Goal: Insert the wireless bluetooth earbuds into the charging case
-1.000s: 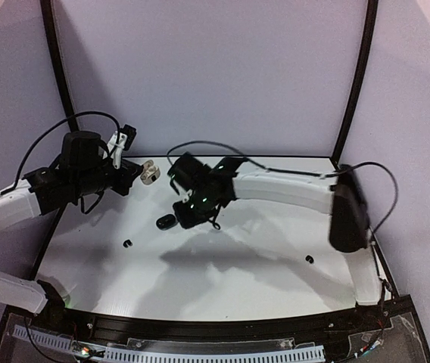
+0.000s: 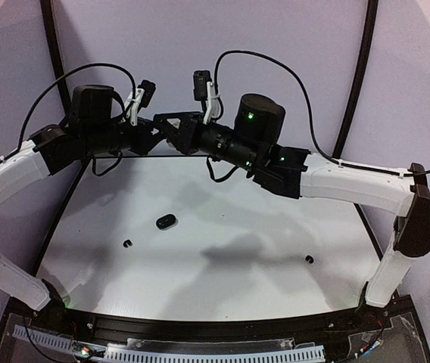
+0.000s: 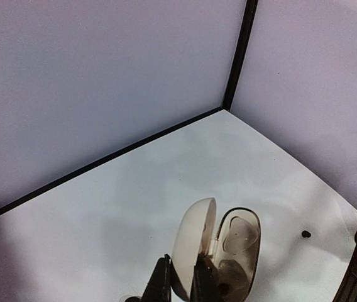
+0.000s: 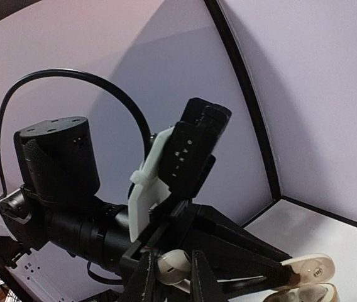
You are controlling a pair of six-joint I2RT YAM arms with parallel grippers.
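In the left wrist view, an open white charging case [image 3: 190, 236] is held in my left gripper, lid upright, its hollows toward the right. In the right wrist view, my right gripper is shut on a small white rounded earbud [image 4: 173, 265]; the open case [image 4: 310, 267] shows at lower right, beside the left gripper's black body. In the top view both grippers meet high above the table's back edge, the case mostly hidden between them.
On the white table [image 2: 230, 287] lie a black oval case [image 2: 166, 221] left of centre and small black pieces at left [image 2: 127, 243] and right [image 2: 309, 259]. Walls close the back and sides; much of the table is clear.
Both arms have risen. My right arm has swung up from low over the table to meet the left gripper, which has moved up and right with the case.
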